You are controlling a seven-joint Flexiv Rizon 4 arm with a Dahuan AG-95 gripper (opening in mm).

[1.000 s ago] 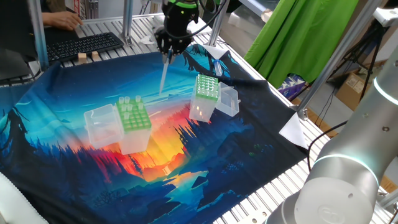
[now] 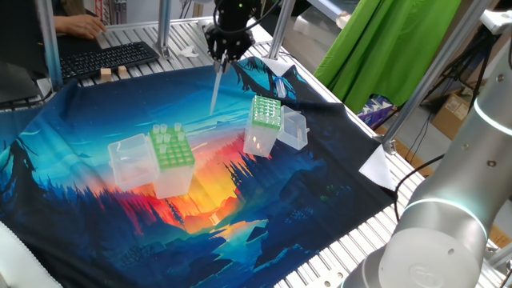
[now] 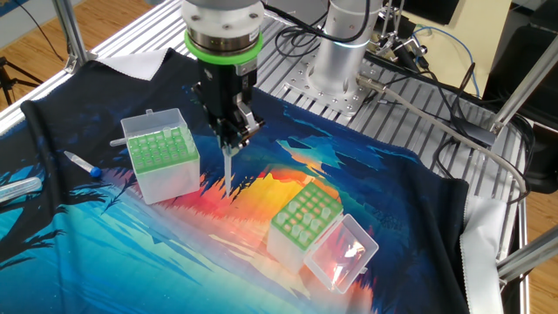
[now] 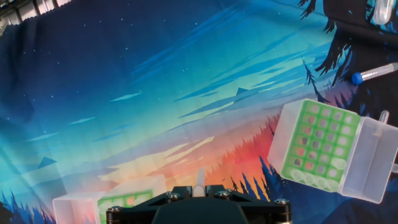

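My gripper (image 3: 230, 139) is shut on a long translucent pipette tip (image 3: 227, 172), which hangs point down above the cloth. In the wrist view only a short piece of the tip (image 4: 199, 181) shows between the fingers. Two clear boxes with green racks stand apart, lids folded open. The fuller rack (image 3: 163, 148) looks mostly filled with tips; in exterior view 1 this green-topped box (image 2: 261, 138) is on the right. Several tips stand up from one end of the other rack (image 2: 174, 152), whose remaining holes look empty. Between the two boxes hangs the held tip, touching neither.
A blue-capped tube (image 3: 84, 164) lies beside the fuller box, and another clear tube (image 3: 19, 189) lies farther out. Folds run through the patterned cloth (image 2: 88, 152). A person's hand (image 2: 80, 26) rests by a keyboard (image 2: 108, 60) beyond the far edge.
Compared with one second ago, the gripper and its tip have risen and shifted slightly right in exterior view 1. Over the last second they have moved a little. Both boxes are unmoved.
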